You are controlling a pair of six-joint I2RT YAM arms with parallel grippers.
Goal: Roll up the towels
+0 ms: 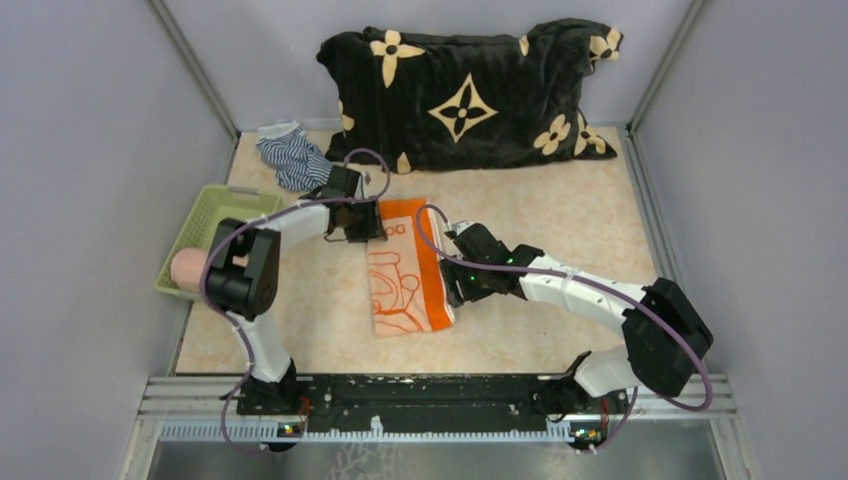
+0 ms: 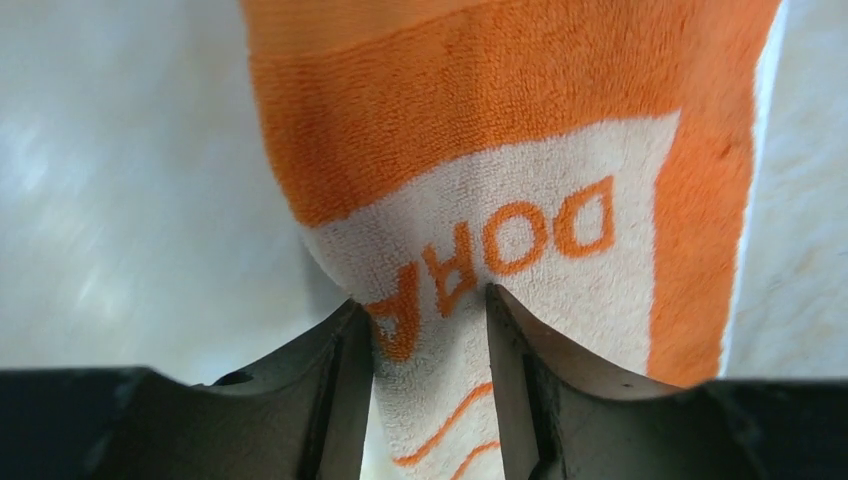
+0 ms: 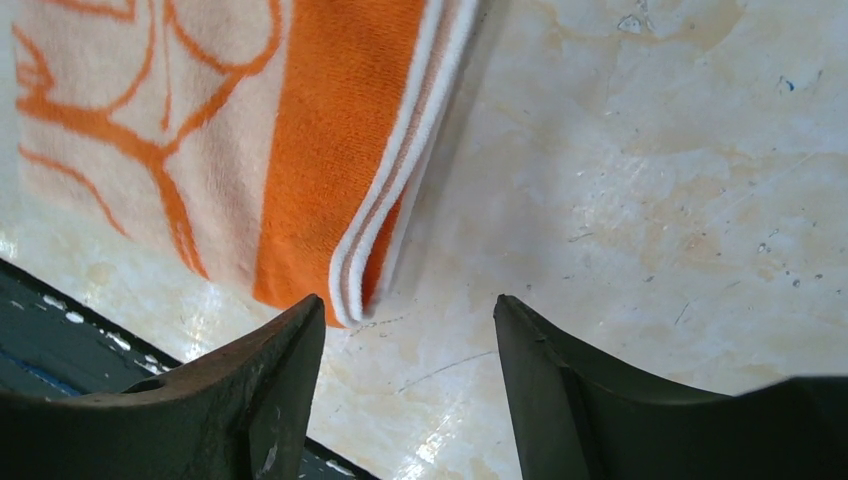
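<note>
A folded orange and white towel (image 1: 400,275) lies flat in the middle of the table, nearly straight, lettering at its far end. Over its left edge sits my left gripper (image 1: 375,232), open. In the left wrist view its fingertips stand at the white towel face (image 2: 580,165), with cloth and part of the lettering between them. At the towel's right edge, close to the near corner, is my right gripper (image 1: 455,290), also open. The right wrist view shows the folded layered edge (image 3: 385,190) by its left finger, its corner and bare table between the fingertips.
A green basket (image 1: 205,212) holding a pink rolled cloth (image 1: 192,269) stands at the left. Behind are a striped cloth (image 1: 293,160) and a large black patterned cushion (image 1: 470,100). The table's right side is free.
</note>
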